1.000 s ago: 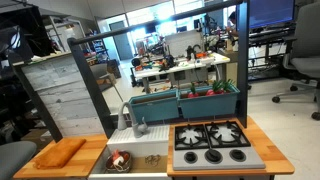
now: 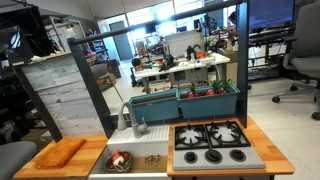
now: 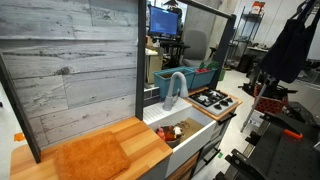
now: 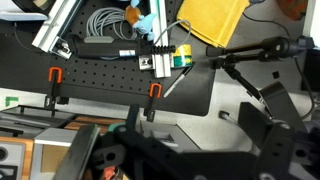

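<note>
In the wrist view my gripper shows as two dark fingers [image 4: 126, 155] at the lower edge, spread wide apart with nothing visible between them. They are over a black perforated cart top with cables and tools, away from the toy kitchen counter. An orange cloth [image 2: 60, 152] lies flat on the counter's left end. A round metal bowl [image 2: 119, 161] with small coloured items stands in the sink [image 3: 196, 128]. On the right side is the stove [image 2: 214, 144], its top bare. The grey faucet [image 3: 174, 87] rises behind the sink.
A blue-green planter box [image 2: 170, 107] with plants and red items stands behind sink and stove. A dark frame post [image 2: 243, 60] rises at the counter's right. Orange-handled clamps [image 4: 153, 100] sit on the cart edge. Bare wood [image 3: 140, 140] lies between cloth and sink.
</note>
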